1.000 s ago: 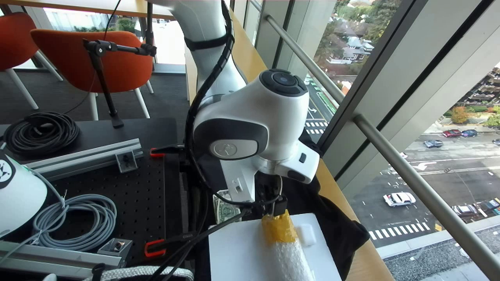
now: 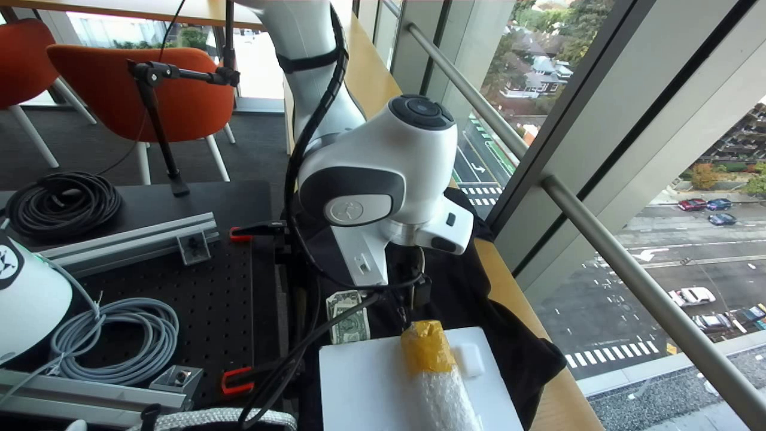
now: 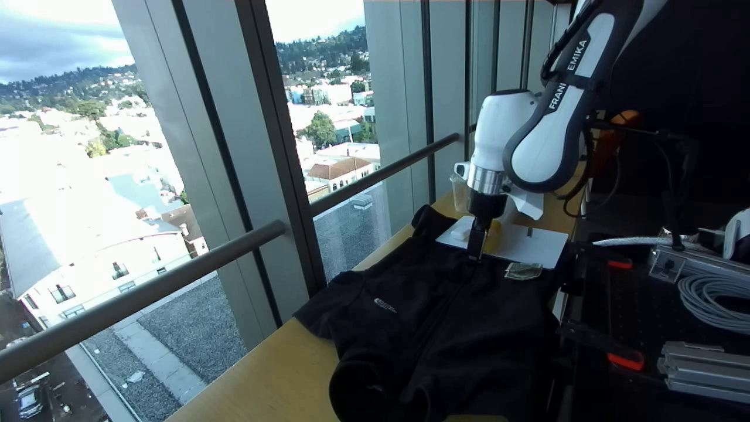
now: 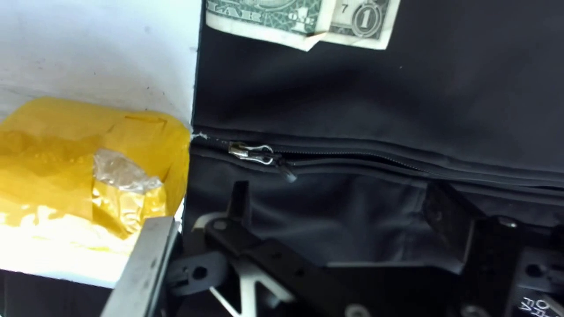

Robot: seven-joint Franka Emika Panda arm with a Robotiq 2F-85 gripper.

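Observation:
A black jacket [image 3: 450, 316] lies spread over the table, with a small logo on its chest. In the wrist view its zipper slider [image 4: 251, 152] shows beside the edge of a white board [image 4: 100, 47], and the zipper teeth part a little to the right of it. My gripper is open above the dark fabric, nothing between its fingers, just below the zipper line in that view. Whether the fingertips touch the cloth I cannot tell. Exterior view 2 has the gripper [image 3: 478, 253] pointing down near the jacket's board end.
A yellow-taped, bubble-wrapped bundle [image 2: 428, 348] rests on the white board [image 2: 359, 384] near a small white object [image 2: 470, 359]. A dollar bill [image 2: 348, 316] lies by the board. The window rail [image 3: 176, 281] runs along one side; clamps [image 3: 626, 360] and cables are on the other.
In exterior view 1 my arm and gripper have shifted up and slightly left, away from the taped end of the bundle. More of the dollar bill shows. Bundle and board look unmoved.

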